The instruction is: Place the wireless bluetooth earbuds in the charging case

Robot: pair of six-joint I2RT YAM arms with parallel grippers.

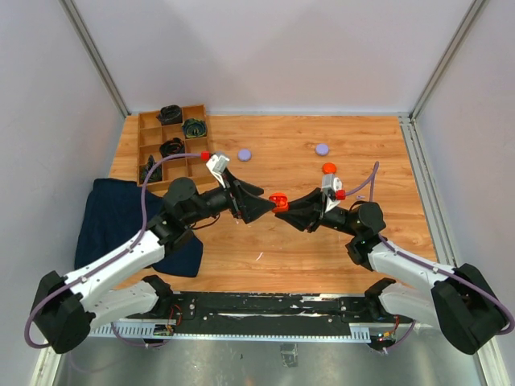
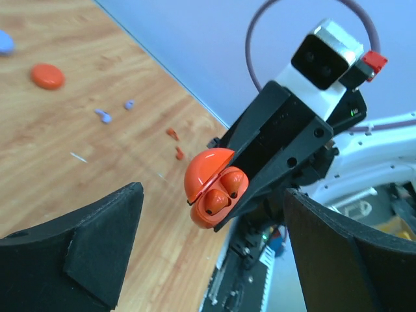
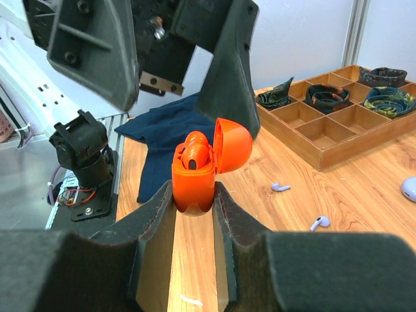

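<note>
An orange charging case [image 3: 193, 188], its lid [image 3: 233, 145] raised, is held above the table with my right gripper shut on it. Two orange earbuds sit side by side inside it; one earbud [image 2: 215, 201] and its neighbour [image 2: 232, 183] both show in the left wrist view. My left gripper stands open, its fingers wide apart with nothing between them. It is close to the case and to its left in the top view [image 1: 263, 206].
On the table lie loose purple earbuds [image 3: 280, 187], purple cases [image 1: 245, 154] and another orange case [image 1: 329, 168]. A wooden divided tray [image 3: 321, 156] with rolled dark cloths stands at the back left, near a navy cloth [image 1: 105, 221]. The table's middle is mostly clear.
</note>
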